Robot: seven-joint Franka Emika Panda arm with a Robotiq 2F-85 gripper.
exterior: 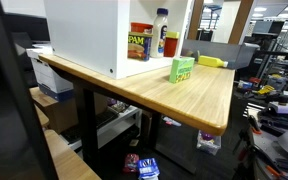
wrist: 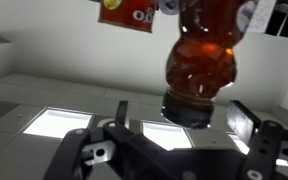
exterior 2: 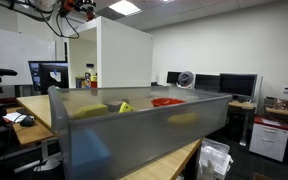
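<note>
My gripper stands open in the wrist view, its dark fingers apart at the lower part of the picture. In line with the gap is an amber bottle (wrist: 201, 68) with a black cap (wrist: 187, 110), cap towards the gripper. How far the cap lies from the fingertips cannot be told. Beside the bottle, at the top edge, is part of a red can (wrist: 127, 11). At the top left of exterior view 2 part of the arm (exterior 2: 66, 12) shows, above the white cabinet (exterior 2: 122, 50); exterior view 1 does not show the gripper.
In exterior view 1, a Spam can (exterior: 139, 42), a white bottle (exterior: 160, 33) and a yellow-capped red jar (exterior: 171, 44) stand by the white cabinet. A green box (exterior: 181, 69) and a yellow bottle (exterior: 213, 62) are on the table (exterior: 199, 95). A grey bin (exterior 2: 144, 130) fills exterior view 2's foreground.
</note>
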